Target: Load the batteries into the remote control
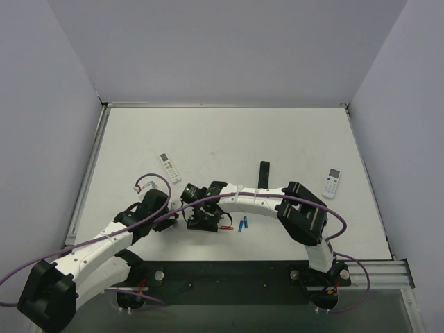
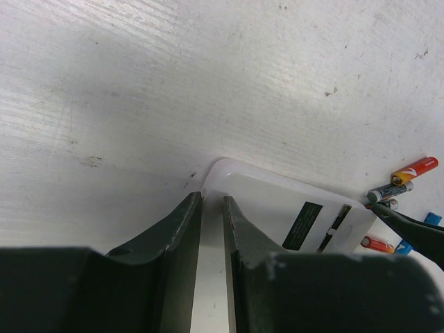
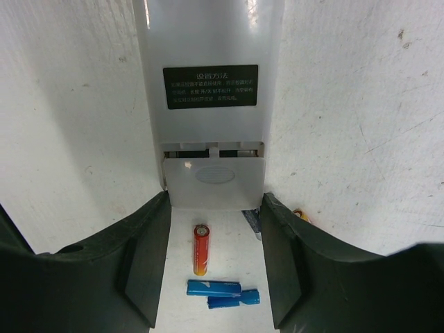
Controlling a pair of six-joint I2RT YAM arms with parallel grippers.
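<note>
A white remote lies back side up, its black label [image 3: 211, 87] showing in the right wrist view. My left gripper is shut on one end of the remote [image 2: 267, 187]. At the other end, my right gripper is shut on the battery cover [image 3: 216, 184], a fingertip at each side. Between cover and body a narrow gap shows dark slots of the compartment [image 3: 244, 152]. Just beyond the cover lie a red battery [image 3: 201, 250] and two blue batteries [image 3: 214, 288]. A dark battery [image 3: 252, 222] and an orange one [image 3: 301, 215] are partly hidden by my right finger.
Another white remote [image 1: 169, 167] lies behind my grippers, with a black remote [image 1: 263, 174] behind the right arm. A third white remote [image 1: 331, 182] is at the far right. The back of the table [image 1: 222, 132] is clear.
</note>
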